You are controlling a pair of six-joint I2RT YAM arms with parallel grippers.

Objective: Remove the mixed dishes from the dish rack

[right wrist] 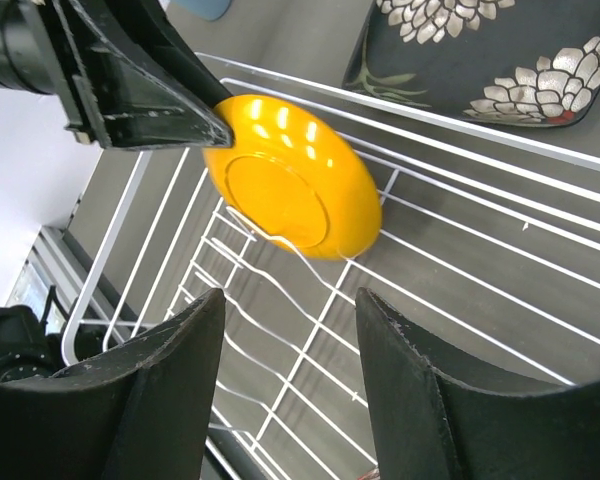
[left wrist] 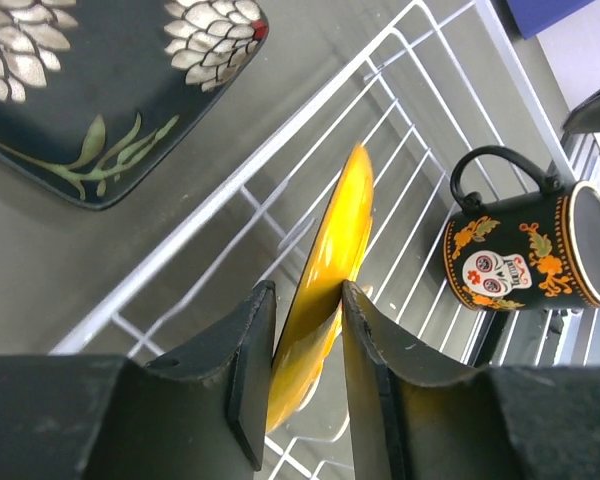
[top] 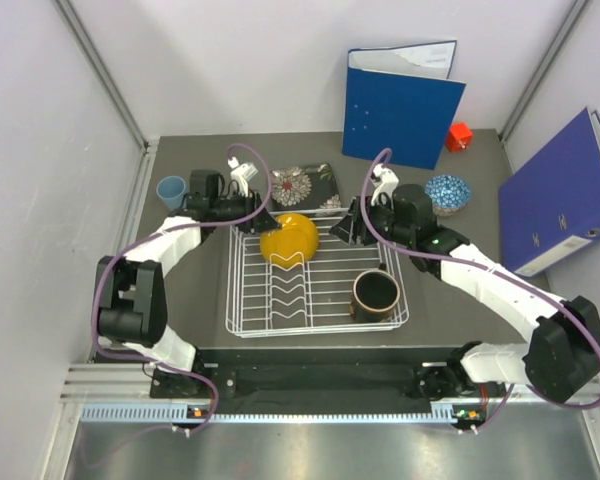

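A yellow plate (top: pixel 289 240) stands on edge among the tines at the white dish rack's (top: pixel 315 327) back left, with my left gripper at its upper edge, fingers either side of it; whether they grip it is unclear. A black mug with skull pattern (left wrist: pixel 515 250) sits in the rack's front right. My right gripper hangs open over the rack's back right, nothing between its fingers.
A dark floral square plate (top: pixel 310 185) lies behind the rack, a blue cup (top: pixel 171 188) at left, a patterned blue bowl (top: pixel 447 193) at right. Binders (top: pixel 400 110) and a red block (top: pixel 458 137) stand at the back.
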